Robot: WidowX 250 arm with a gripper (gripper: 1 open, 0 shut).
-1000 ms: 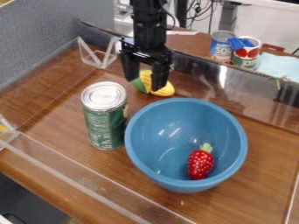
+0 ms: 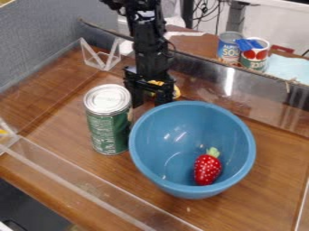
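The black gripper [image 2: 151, 88] is lowered over a yellow object [image 2: 174, 90], likely toy corn, behind the blue bowl [image 2: 171, 170]; its fingers stand open around it, and most of the object is hidden by them. A toy strawberry [image 2: 207, 169] lies in the bowl. A tall green can [image 2: 107, 127] stands left of the bowl.
The wooden counter [image 2: 54, 108] is clear at the left and lower right. Behind a low clear wall stand two cans [image 2: 229, 48] and a pale blue cloth [image 2: 287, 69]. A clear plastic bracket [image 2: 101, 59] sits at the back left.
The gripper has moved down onto the yellow object, which is now more hidden. The bowl, strawberry and green can have not moved.
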